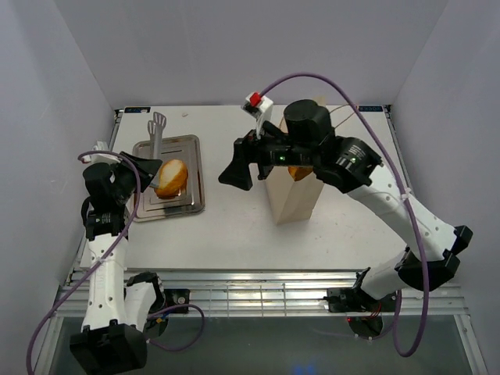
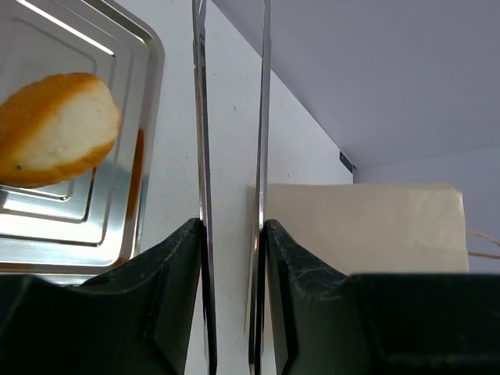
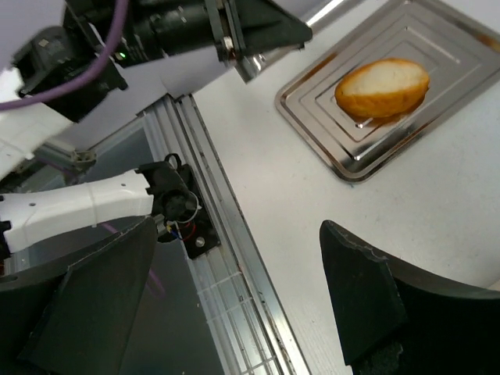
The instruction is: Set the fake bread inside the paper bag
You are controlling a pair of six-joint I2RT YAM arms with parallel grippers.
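Observation:
One piece of fake bread, golden with a pale cut top, lies on the metal tray at left. My left gripper is shut on metal tongs, whose two arms stand apart with no bread between them. In the top view the tongs reach over the tray's left part, beside the bread. The upright paper bag has more bread inside, partly hidden by my right arm. My right gripper hangs open and empty, left of the bag's mouth.
Bare white table lies between tray and bag and along the front. A metal rail runs along the front edge. Grey walls close in the left, back and right sides.

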